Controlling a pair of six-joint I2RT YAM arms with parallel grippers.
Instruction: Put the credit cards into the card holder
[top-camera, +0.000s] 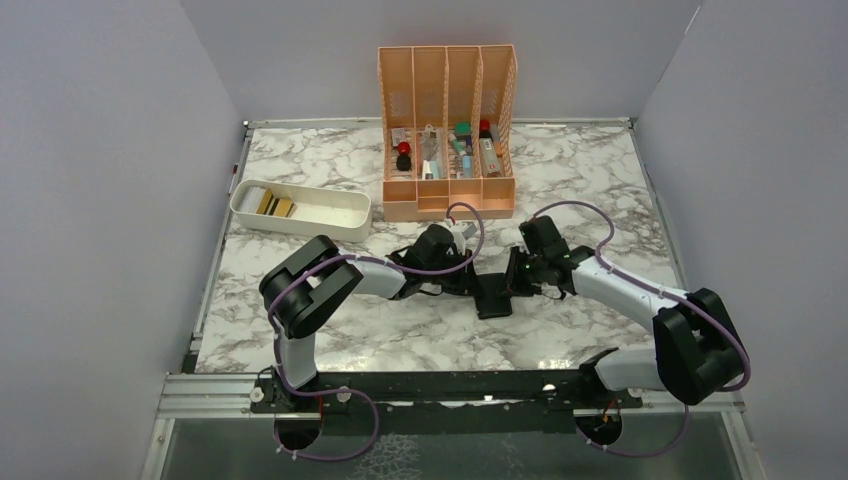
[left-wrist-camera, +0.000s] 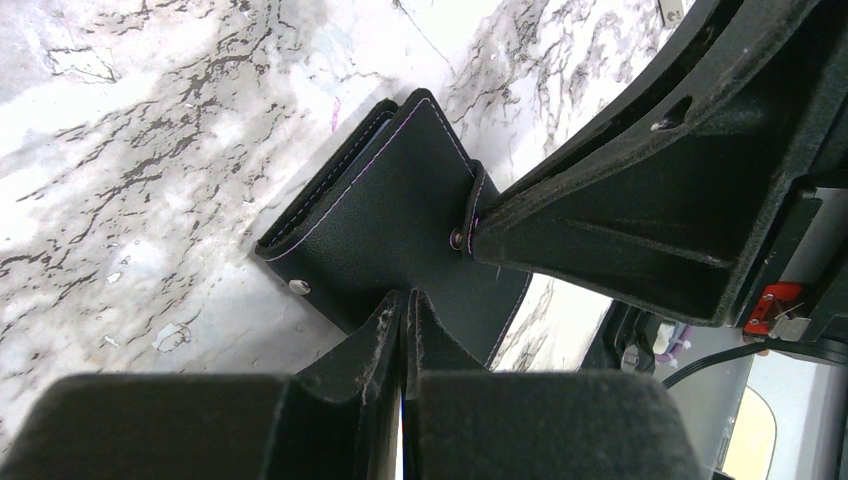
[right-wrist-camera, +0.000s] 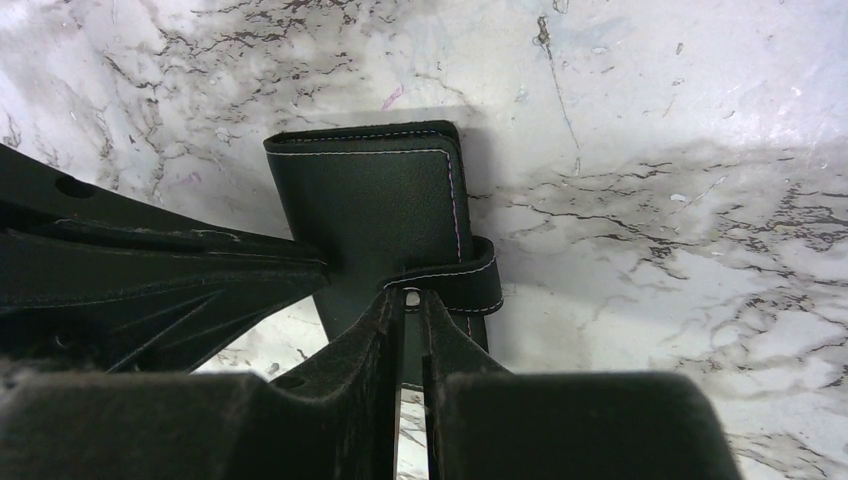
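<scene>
A black leather card holder (top-camera: 494, 306) lies folded on the marble table between my two grippers. In the left wrist view, white stitching and a metal snap show on the card holder (left-wrist-camera: 385, 195). My left gripper is shut on one side of it. From the opposite side, my right gripper is closed at the strap (right-wrist-camera: 465, 288), its fingertips around the strap's snap end. The strap bends over the holder's edge. Flat yellow-and-dark pieces, perhaps the cards (top-camera: 275, 204), sit in the white tray (top-camera: 335, 228). The holder's inside is hidden.
Behind the grippers stands an orange divided organizer (top-camera: 450, 205) with small items in its compartments. The marble surface (top-camera: 430, 345) in front of the holder is clear, as is the right rear of the table.
</scene>
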